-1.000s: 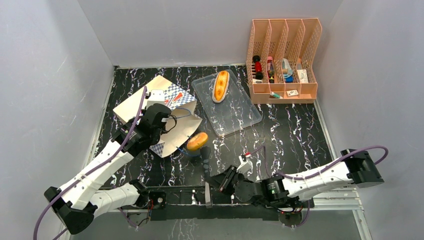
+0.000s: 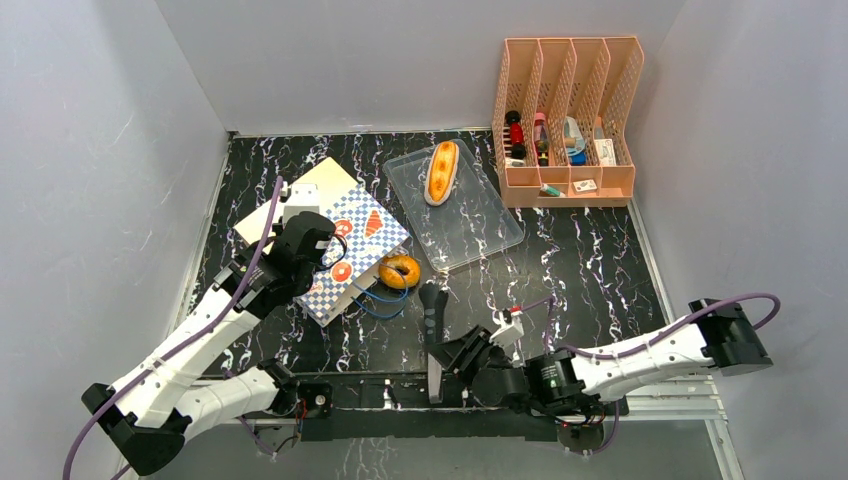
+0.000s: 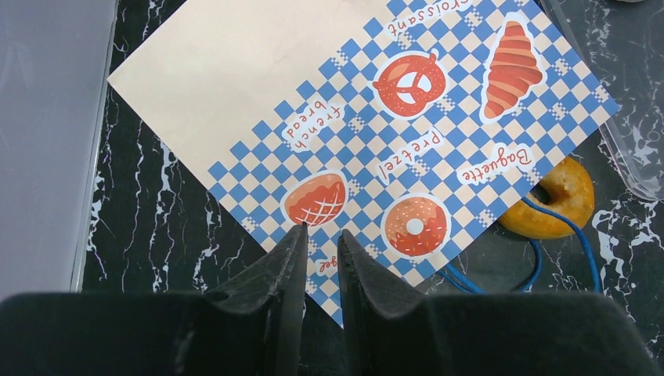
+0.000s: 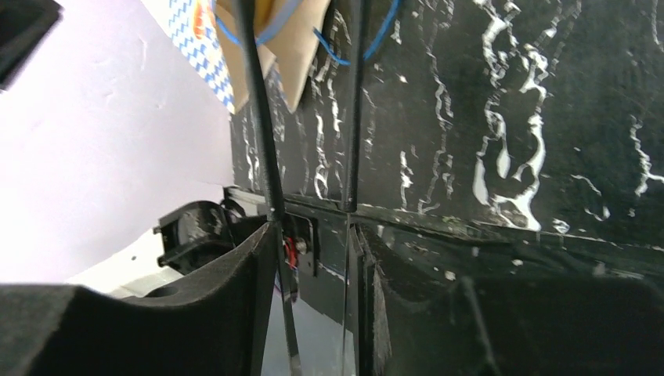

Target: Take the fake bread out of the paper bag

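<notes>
The paper bag (image 3: 258, 102), cream with a blue checked bread print, lies on its side, looking flattened. A ring-shaped bread (image 3: 575, 192) rests at its mouth, partly behind the bag's edge and crossed by a blue cord handle (image 3: 589, 258). Over the bag, my left gripper stands part open, a gap between its fingers and nothing in it. My right gripper is closed around long tongs (image 2: 433, 325); their two dark arms stand apart, with the tips short of the ring bread. A long bread (image 2: 441, 172) lies on the clear tray (image 2: 480, 235).
An orange divided rack (image 2: 565, 190) with small items stands at the back right. Bare dark marbled table (image 2: 580, 270) lies right of the tray. Grey walls bound the sides and back.
The bag's printed top side has come down over its gaping mouth. The ring bread has tipped from an angled pose to flat, just outside. The tongs' tips have shifted right, away from it.
</notes>
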